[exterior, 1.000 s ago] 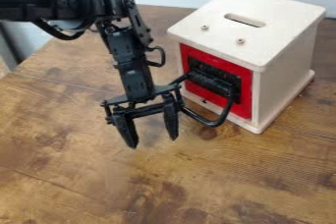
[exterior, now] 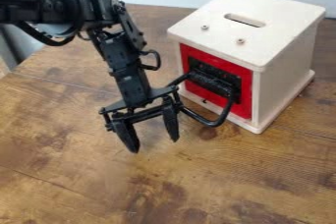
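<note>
My black gripper point(exterior: 145, 132) points downward above the wooden table point(exterior: 105, 189), its two fingers apart with nothing seen between them. It is in front and to the left of a pale wooden box point(exterior: 269, 41) with a slot in its sloped top and a red front panel point(exterior: 197, 58). On that panel is a black mechanism point(exterior: 217, 79) with a curved black handle or lever reaching down toward the gripper's right side. Whether that part touches the gripper is hard to tell.
The front and left of the tabletop are clear. A pale wall stands behind the table at the upper left.
My arm and gripper have shifted slightly over the last second. The box has not visibly moved.
</note>
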